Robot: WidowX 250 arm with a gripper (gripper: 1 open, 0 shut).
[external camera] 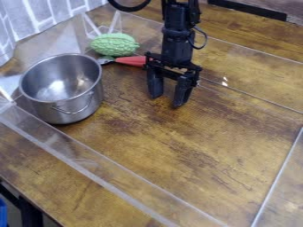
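Note:
My black gripper (pixel 171 85) is low over the wooden tabletop, right of centre-top, its fingers pointing down near the surface. It is open and holds nothing between the fingers. Just left of it, partly behind it, lies a red-handled utensil (pixel 128 60). A green bumpy vegetable (pixel 113 45) rests further back to the left.
A large steel pot (pixel 62 89) stands on the left. Clear plastic edging (pixel 260 96) runs round the work area. The wooden table (pixel 190 160) is bare in front of and right of my gripper.

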